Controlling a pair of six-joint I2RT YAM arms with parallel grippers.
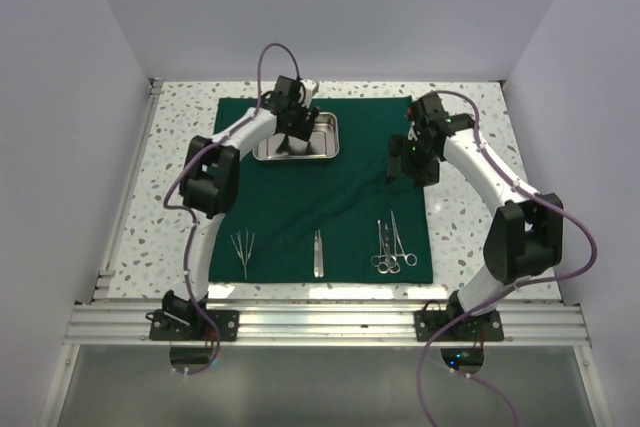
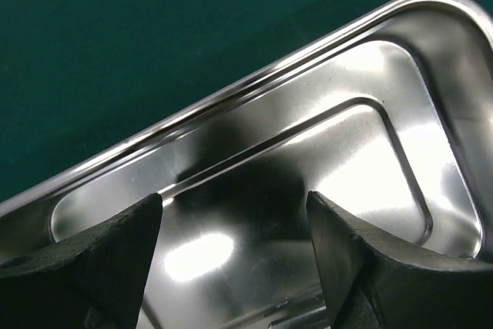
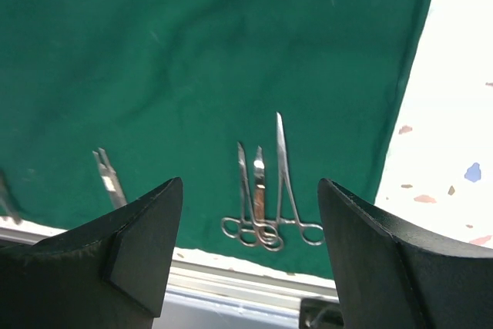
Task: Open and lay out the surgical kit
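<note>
A steel tray (image 1: 333, 133) lies at the back of the green cloth (image 1: 370, 127), its floor bare where the left wrist view shows it. Over the tray hangs my left gripper, open and with nothing between its fingers. In the right wrist view my right gripper has its fingers apart and empty, high over the cloth's right side. Scissor-handled instruments (image 3: 258, 198) rest at the front right of the cloth. Tweezers (image 1: 318, 254) lie at the front middle, and several thin tools (image 1: 243, 250) fan out at the front left.
A speckled table (image 1: 470, 187) surrounds the cloth. Along the front runs a metal rail (image 1: 330, 319). The middle of the cloth is clear, and so is its back right part.
</note>
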